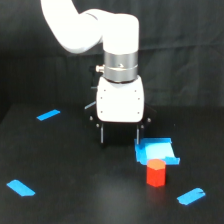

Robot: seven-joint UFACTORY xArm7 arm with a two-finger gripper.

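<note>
My gripper (120, 140) hangs over the dark table near the middle of the camera view, pointing down below its white hand. Its dark fingers look spread wide apart, and nothing shows between them, though they are hard to make out against the black background. A red block (156, 175) stands on the table to the right of the gripper and nearer the camera. Directly behind it lies a bright blue piece (143, 154) with a paler patch on it; the block hides part of its front edge. The gripper's right finger is close to the blue piece's upper left in the view; contact cannot be told.
Blue strips mark the table: a far-left strip (48, 115), a near-left strip (20, 188) and a near-right strip (191, 196). The table's left and front middle are clear. A dark curtain hangs behind.
</note>
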